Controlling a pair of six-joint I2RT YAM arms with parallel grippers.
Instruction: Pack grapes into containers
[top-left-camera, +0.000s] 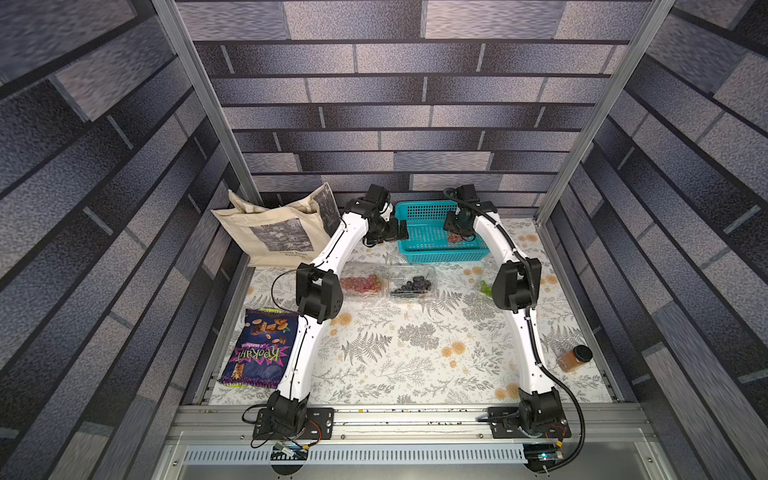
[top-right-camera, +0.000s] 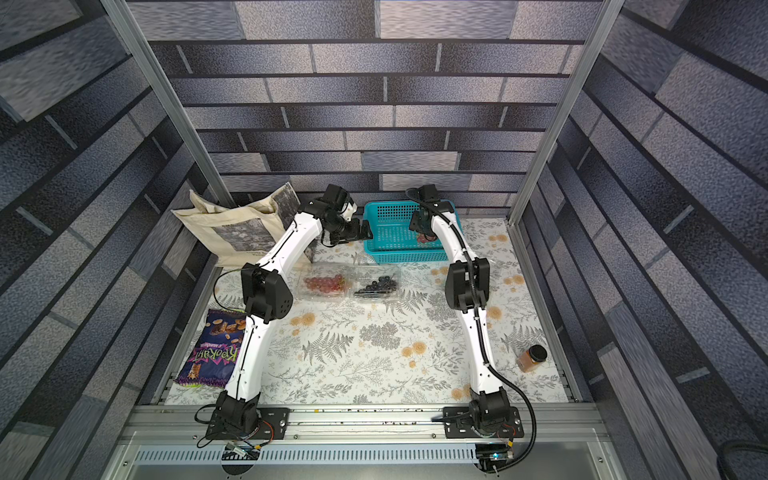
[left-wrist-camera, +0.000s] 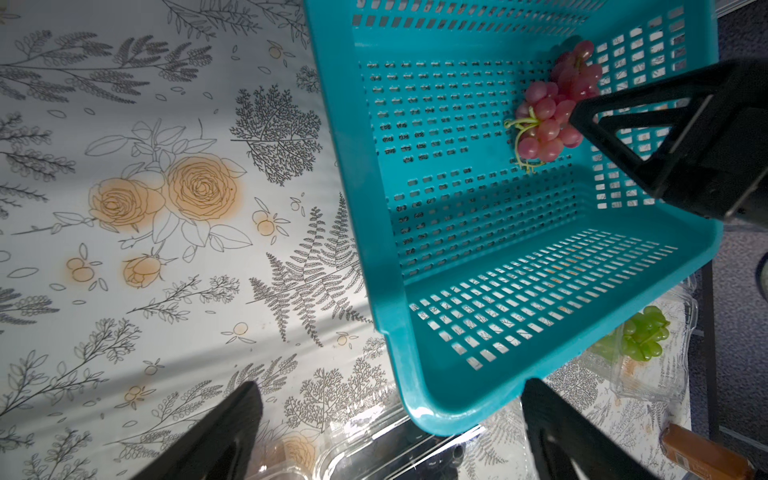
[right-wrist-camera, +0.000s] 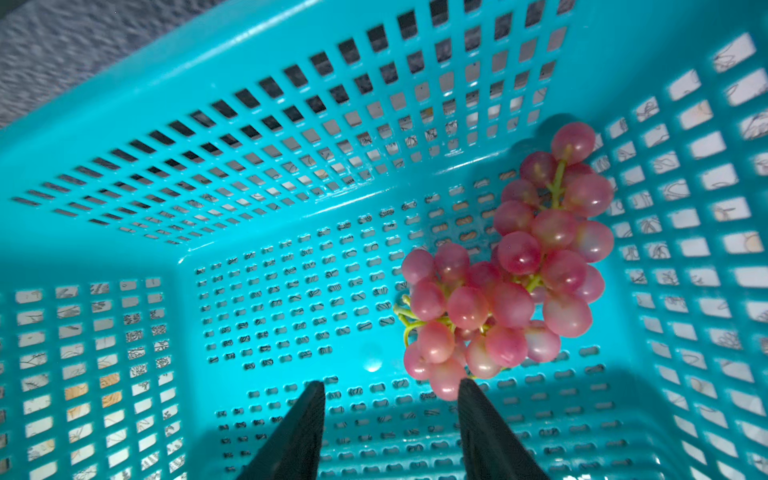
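Observation:
Inside the teal basket (top-left-camera: 424, 257), one bunch of pink grapes (right-wrist-camera: 496, 312) lies on the floor in a corner, plain in both wrist views. My right gripper is over the basket with its fingers apart and nothing between them, the grapes just beyond the right finger. At the basket's left side, my left gripper stands open and empty. In front of the basket, a clear container (top-left-camera: 361, 282) holds red grapes and another clear container (top-left-camera: 412, 284) holds dark ones. Green grapes (left-wrist-camera: 642, 333) sit in a further clear container, mostly hidden by the right arm from above.
A canvas bag (top-left-camera: 276, 228) stands at the back left, near the left arm. A dark snack packet (top-left-camera: 260, 348) lies at the left edge and a black-lidded jar (top-left-camera: 574, 358) at the right. The front middle of the table is bare.

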